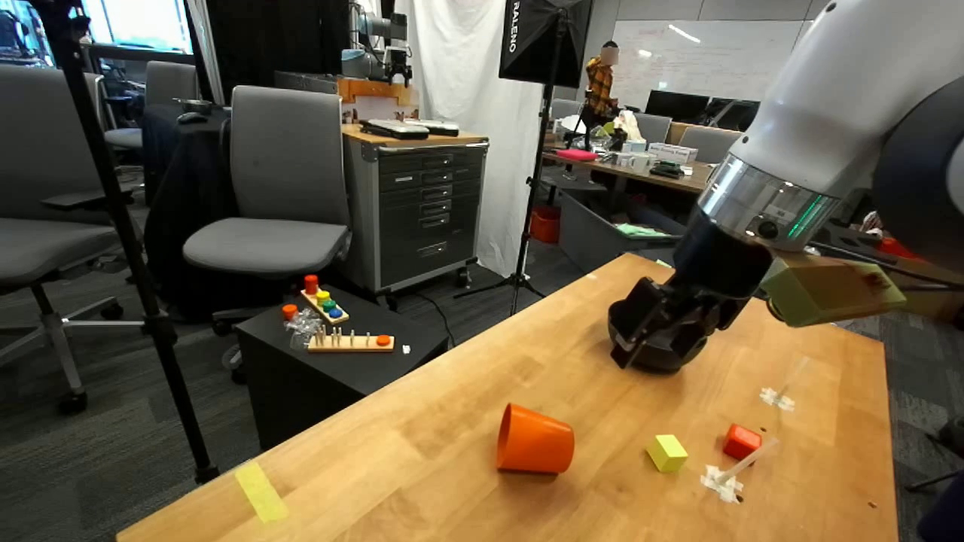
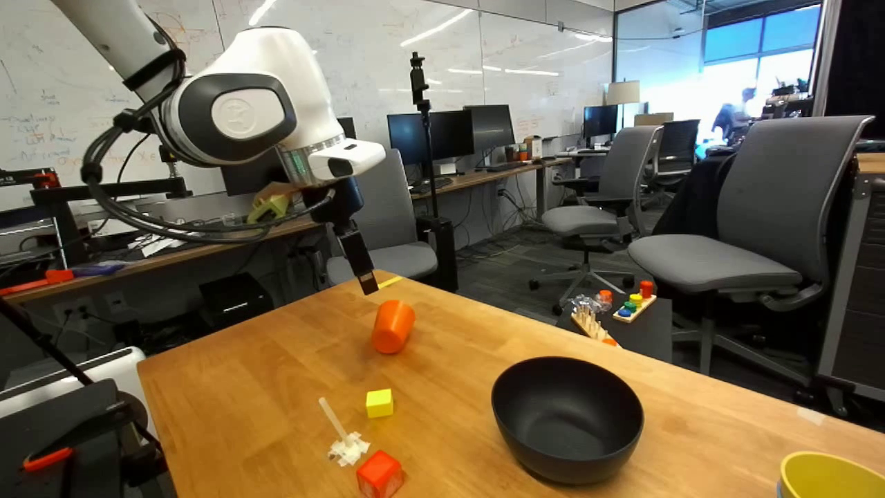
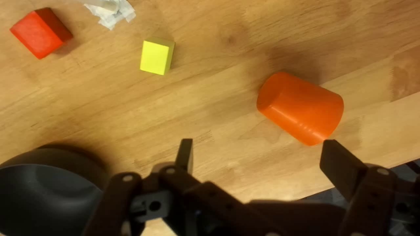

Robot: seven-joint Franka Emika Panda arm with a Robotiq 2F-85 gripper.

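An orange cup (image 1: 535,439) lies on its side on the wooden table, and the wrist view shows the same cup (image 3: 301,108) just beyond the right fingertip. My gripper stands open above the table, only bare wood visible between its fingers. From exterior view 1 it overlaps the black bowl (image 1: 664,363); the bowl (image 2: 568,419) stands upright and empty in exterior view 2. A yellow block (image 3: 155,57) and a red block (image 3: 41,32) rest on the table, apart from the cup.
Clear sticks stand in white tape (image 1: 723,483) near the blocks. A yellow container (image 2: 830,477) is cut off at the corner of exterior view 2. Yellow tape (image 1: 261,492) marks one table end. Bare wood surrounds the cup.
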